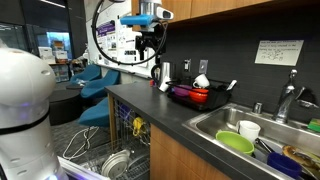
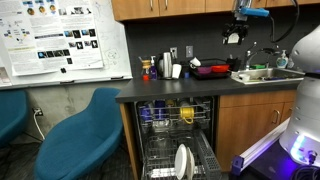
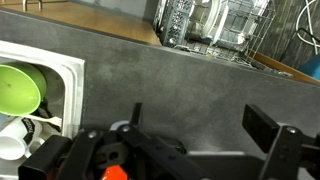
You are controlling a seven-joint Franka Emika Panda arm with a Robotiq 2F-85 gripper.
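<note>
High above the dark countertop [image 1: 175, 112], my gripper stands open. Its two black fingers are wide apart in the wrist view, with only bare counter below and nothing held. A green bowl [image 1: 234, 142] and a white cup [image 1: 249, 130] are in the sink [image 1: 210, 124]. Below the counter the dishwasher is open, its lower rack [image 2: 165, 155] pulled out with white plates [image 2: 184, 162] standing in it. A yellow item [image 2: 187, 113] shows in the upper rack.
Along the back of the counter stand a dark rack with a red bowl in it and several bottles. The faucet [image 1: 287, 100] rises behind the sink. Wooden cabinets [image 2: 175, 10] hang overhead. Blue chairs [image 2: 85, 135] fill the floor to the left. The counter's middle is clear.
</note>
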